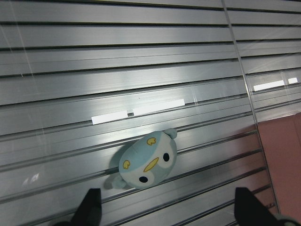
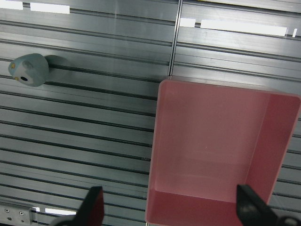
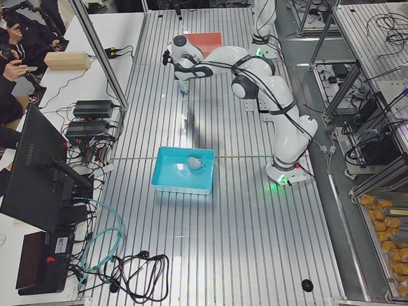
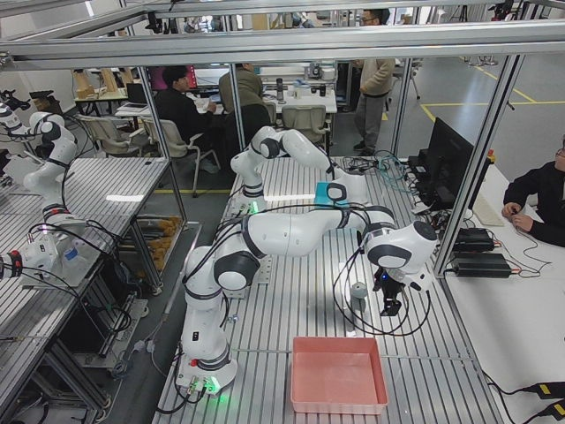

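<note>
A pale blue plush bird with yellow beak lies on the slatted table, beside the red bin (image 2: 211, 136), not in it; it also shows left of the bin in the right wrist view (image 2: 29, 70). My left gripper hangs above the plush with fingers wide open and empty. My right gripper is open over the bin area, nothing between its fingers. A cyan bin (image 3: 167, 182) stands farther along the table with a grey-blue object (image 3: 195, 163) inside.
Coiled cables and a monitor (image 3: 32, 172) line the left edge in the camera left view. Both arms reach over the middle of the table near the red bin. The bare table around the cyan bin is clear.
</note>
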